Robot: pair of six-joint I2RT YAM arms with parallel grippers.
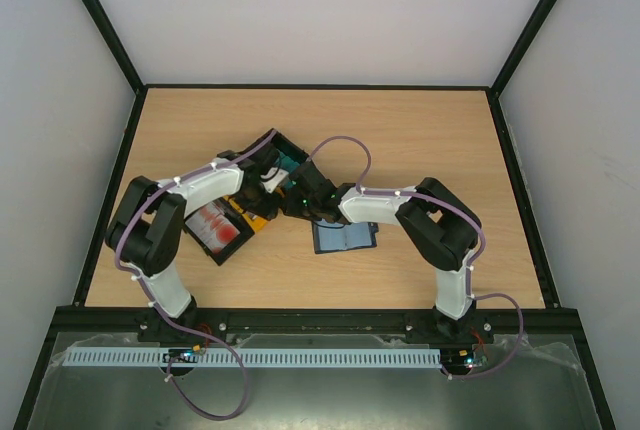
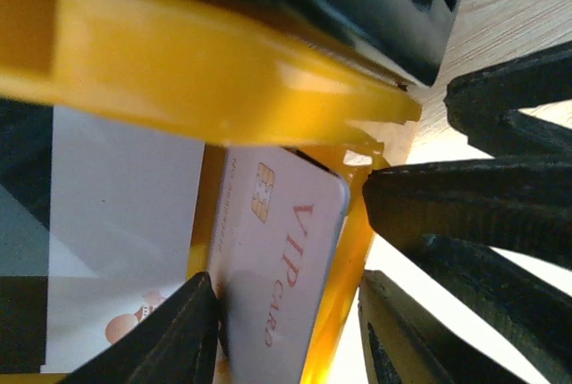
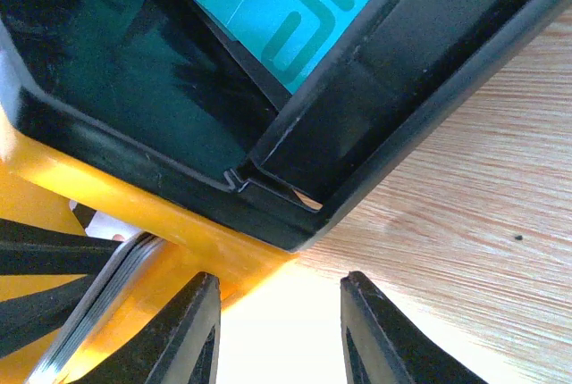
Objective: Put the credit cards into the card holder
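A white VIP card (image 2: 290, 241) leans in a yellow tray (image 2: 206, 89), seen in the left wrist view. My left gripper straddles it with its fingers apart, the left finger (image 2: 183, 335) overlapping the card's face and the other by the tray's yellow edge. From this view I cannot tell whether either pad touches the card. My right gripper stands open and empty beside the tray's corner. Its black fingers also show at the right of the left wrist view. On the table below the right arm lies the open blue card holder (image 1: 345, 238), partly covered by that arm.
A black compartment with a teal item (image 3: 313, 9) adjoins the yellow tray. Another black compartment holds a red and white item (image 1: 212, 226). Both grippers are close together over the tray. Free table (image 1: 420, 140) lies at the back and right.
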